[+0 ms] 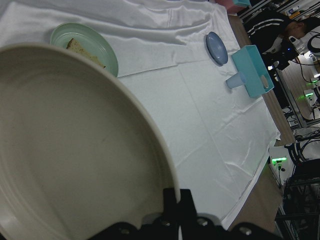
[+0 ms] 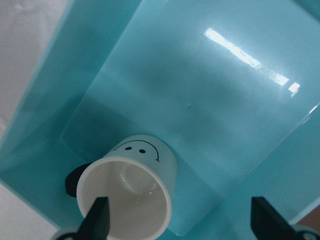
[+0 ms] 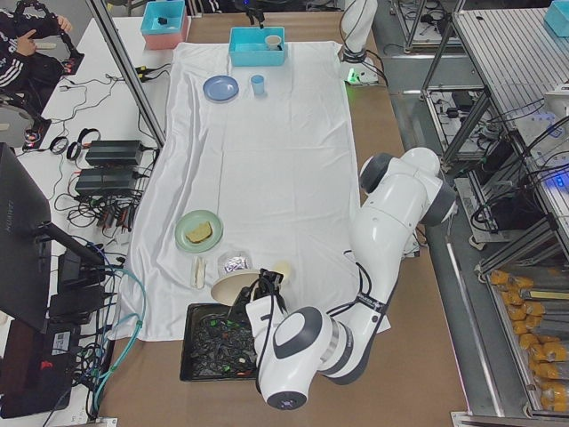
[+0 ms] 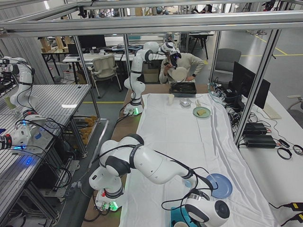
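A large cream dish (image 1: pixel 75 140), tilted, fills much of the left wrist view; my left gripper is shut on its rim. In the camera left view the dish (image 3: pixel 229 286) is over the black tray (image 3: pixel 200 356) at the near end, partly behind the arm. My right gripper stands open above a turquoise bin (image 2: pixel 210 100), where a white smiley mug (image 2: pixel 155 165) stands upright between and below the fingers.
A green plate (image 3: pixel 188 224) with bread, a foil bowl (image 3: pixel 236 262) and a pale cup stand near the tray. A blue plate (image 3: pixel 220 87) and blue cup (image 3: pixel 258 84) are at the far end. The cloth's middle is clear.
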